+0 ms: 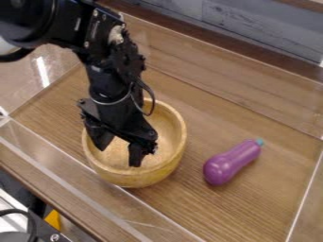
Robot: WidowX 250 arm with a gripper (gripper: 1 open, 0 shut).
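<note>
My black gripper (pixel 119 132) hangs from the upper left over a yellow bowl (pixel 135 172), its fingers spread open inside the bowl's left and middle part. I see nothing held between them. A purple eggplant (pixel 229 163) with a green tip lies on the wooden table to the right of the bowl, apart from it.
The wooden table (pixel 252 95) is clear behind the eggplant and at the lower right. A pale wall or ledge runs along the top right. Dark cables lie at the bottom left corner.
</note>
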